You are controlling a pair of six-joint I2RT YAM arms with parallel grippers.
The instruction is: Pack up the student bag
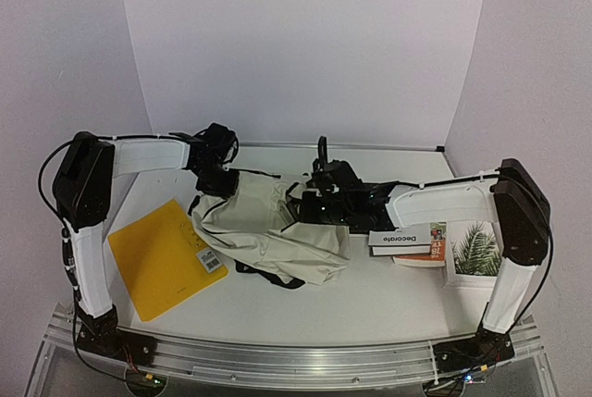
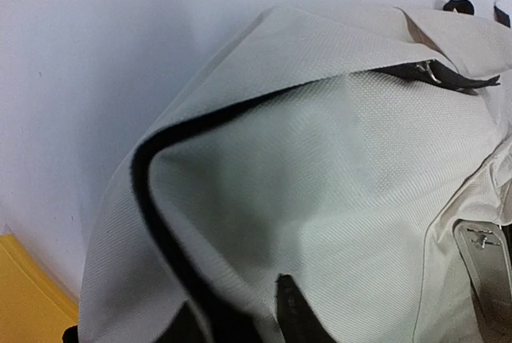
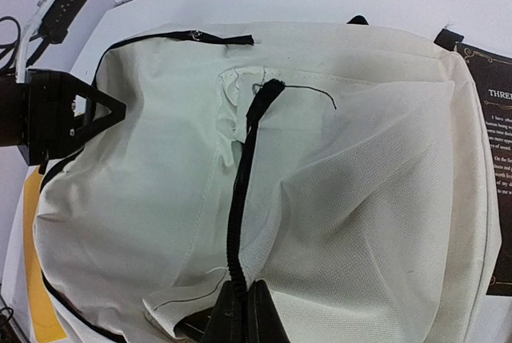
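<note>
The cream student bag (image 1: 268, 240) lies on its back in the middle of the table, its black-edged opening (image 2: 196, 123) partly spread. At its left rim, my left gripper has its fingers apart, with the black edge running between them and no clear grip on it. In the right wrist view the left gripper reaches over that same rim. My right gripper is shut on the black zipper edge (image 3: 242, 191) of the bag, near its middle. A yellow folder (image 1: 162, 263) with a barcode label lies flat left of the bag.
Books (image 1: 402, 240) are stacked right of the bag, partly under the right forearm. A picture with a green leaf (image 1: 475, 249) lies beyond them. Bare table (image 1: 370, 309) shows in front, and white walls enclose the sides and back.
</note>
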